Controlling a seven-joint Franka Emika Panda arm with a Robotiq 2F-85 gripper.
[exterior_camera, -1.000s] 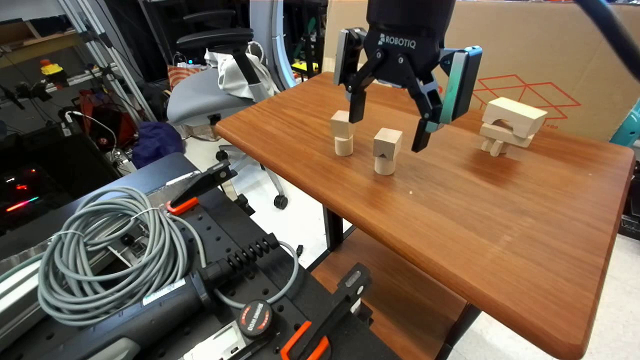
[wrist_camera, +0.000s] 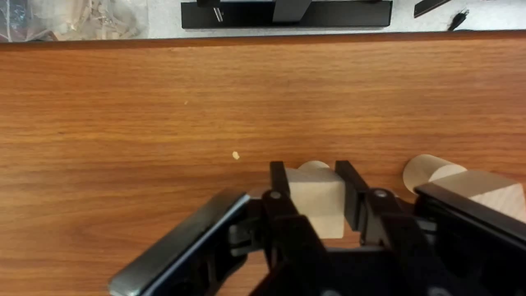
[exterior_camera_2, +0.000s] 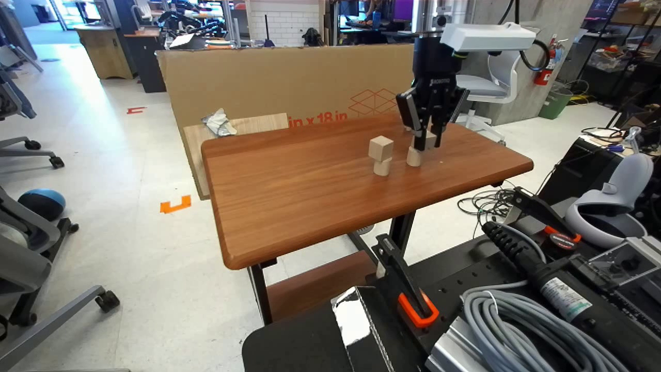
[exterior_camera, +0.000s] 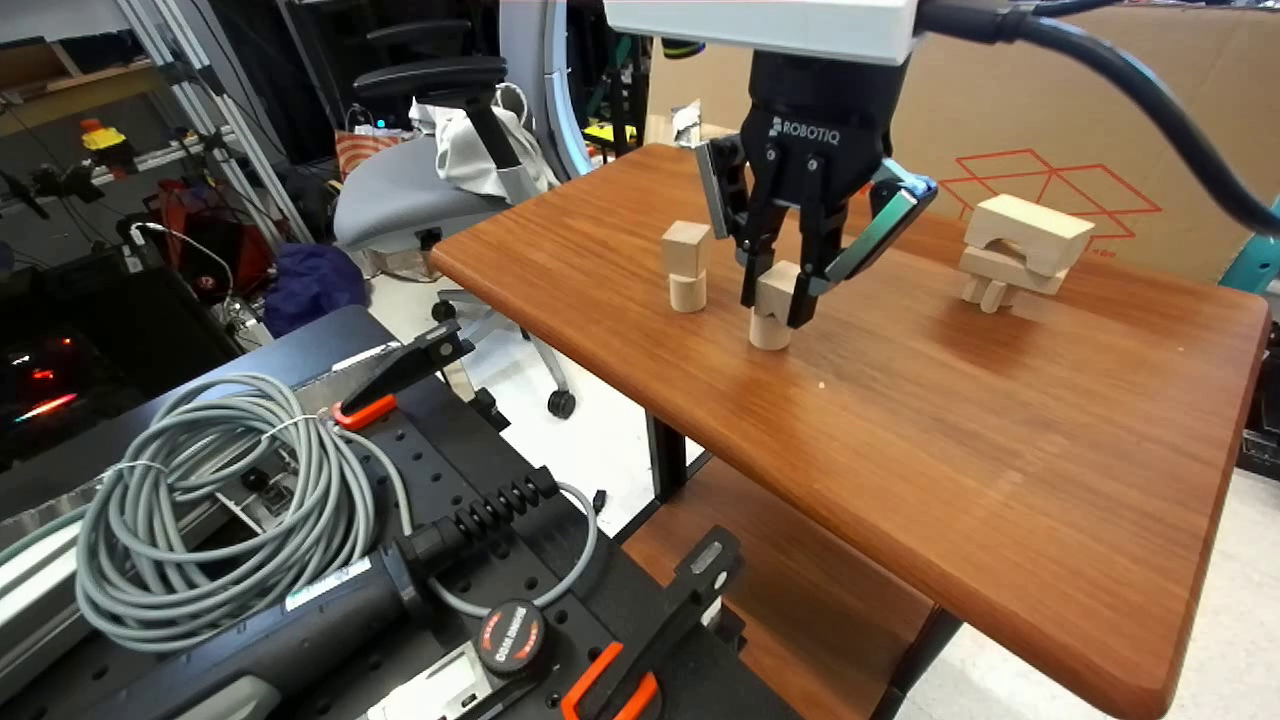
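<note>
My gripper (exterior_camera: pixel 774 306) is shut on a pale wooden cube (wrist_camera: pixel 318 197), with one finger on each side of it. Directly under the cube stands a short wooden cylinder (exterior_camera: pixel 769 332) on the table; in the wrist view only its rounded edge (wrist_camera: pixel 314 165) peeks out. Whether cube and cylinder touch is hard to tell. Beside them is a second stack, a wooden cube (exterior_camera_2: pixel 381 148) resting on another cylinder (exterior_camera_2: pixel 382 167). In the wrist view that stack's cylinder (wrist_camera: pixel 426 170) lies to the right of my fingers, partly covered by the gripper.
Toward the cardboard sheet (exterior_camera_2: pixel 279 80), a structure of wooden blocks with an arched piece (exterior_camera: pixel 1026 240) stands on the table (exterior_camera: pixel 1020 480). The table's front edge runs close to both stacks. Much of the tabletop is bare.
A second ago the gripper was open above and behind the cube. It has since come down, and its fingers have closed on the cube's sides. The other stack appears unmoved.
</note>
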